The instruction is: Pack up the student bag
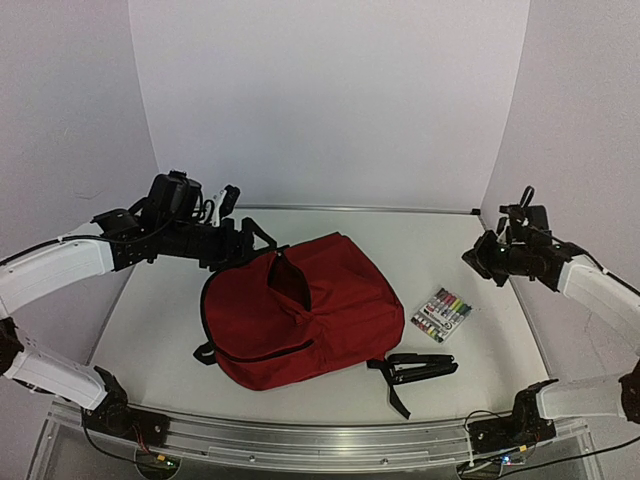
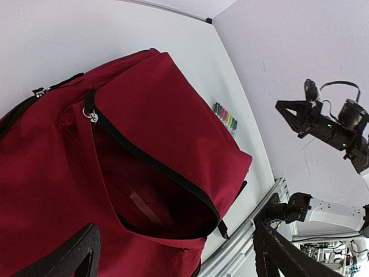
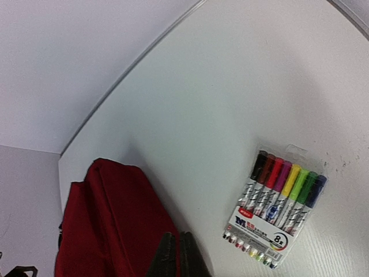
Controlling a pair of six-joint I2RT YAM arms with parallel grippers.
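Observation:
The red bag [image 1: 355, 290] lies on the table with its zipped mouth partly gaping; in the left wrist view the dark inside [image 2: 144, 190] shows. Above the bag's back left edge, my left gripper is open and empty, its fingers wide apart. A clear pack of colored markers [image 3: 274, 210] rests flat on the table right of the bag. My right gripper is shut with nothing between its fingers. It hangs above and behind the pack [image 1: 441, 315], clear of it, near the right wall.
A black strap and a black folded item [image 1: 420, 368] lie at the bag's front right corner. The side walls stand close to both arms. Bare table [image 1: 400, 240] stretches behind the bag and around the markers.

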